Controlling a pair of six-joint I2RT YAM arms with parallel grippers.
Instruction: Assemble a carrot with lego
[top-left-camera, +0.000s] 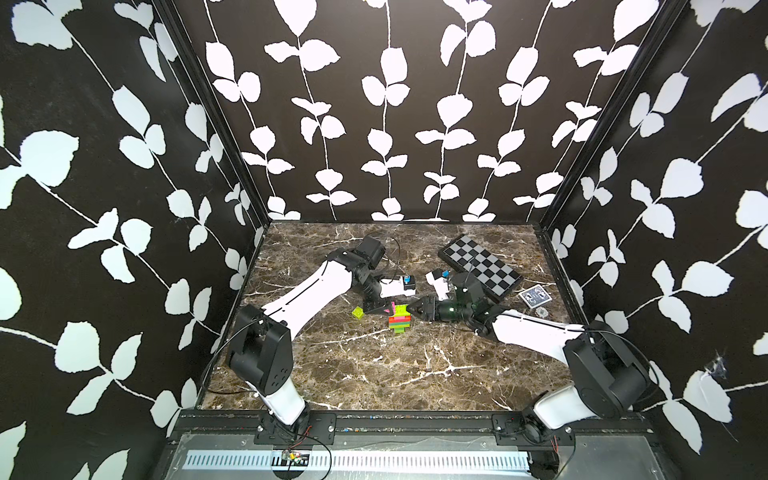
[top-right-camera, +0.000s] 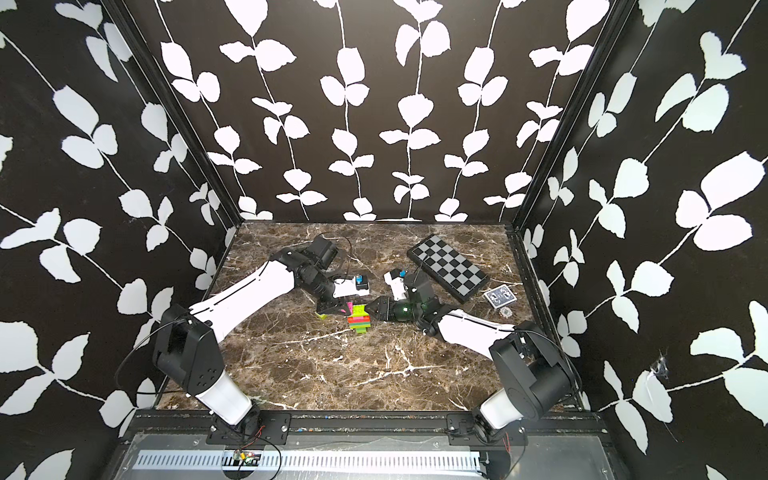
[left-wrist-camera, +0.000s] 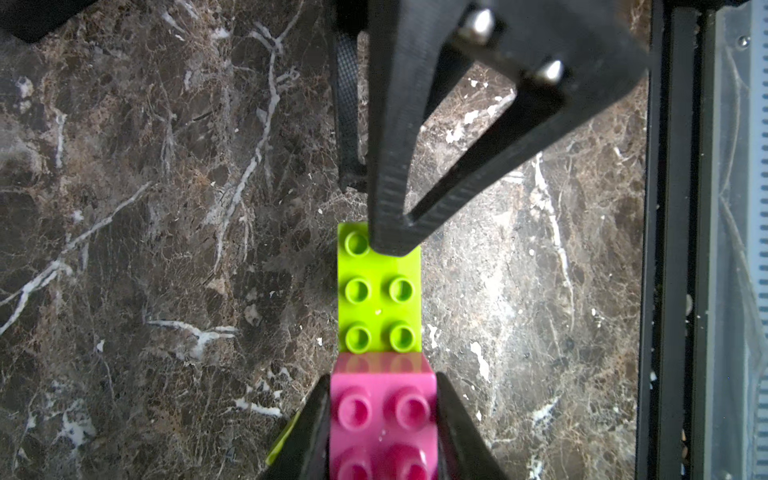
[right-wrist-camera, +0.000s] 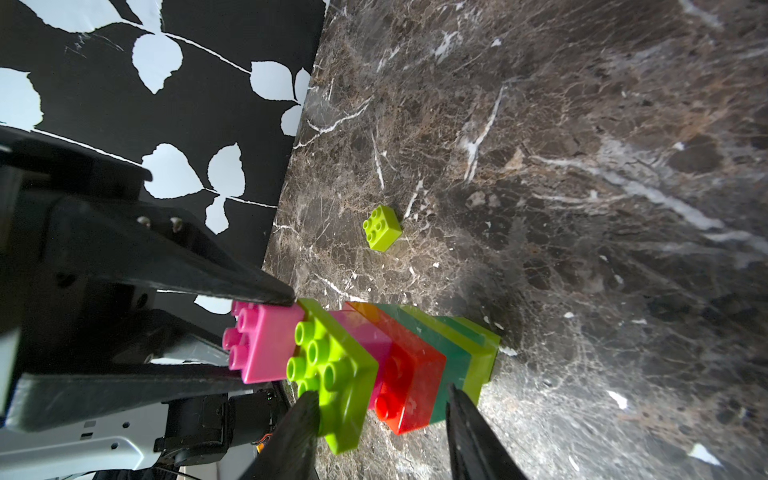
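A lego stack (right-wrist-camera: 420, 376) of red, green, pink and lime bricks stands mid-table. My left gripper is shut on a pink brick (right-wrist-camera: 268, 340) on one end of the top lime brick (left-wrist-camera: 378, 308), which has studs showing. My right gripper is part open around the near end of the stack's top, its fingertips close to that lime brick; whether they touch it is unclear. A loose lime brick (right-wrist-camera: 381, 228) lies on the table to the left of the stack.
A checkered board (top-right-camera: 448, 268) lies at the back right, with a card deck (top-right-camera: 498, 296) near it. The front of the marble table (top-left-camera: 432, 376) is clear.
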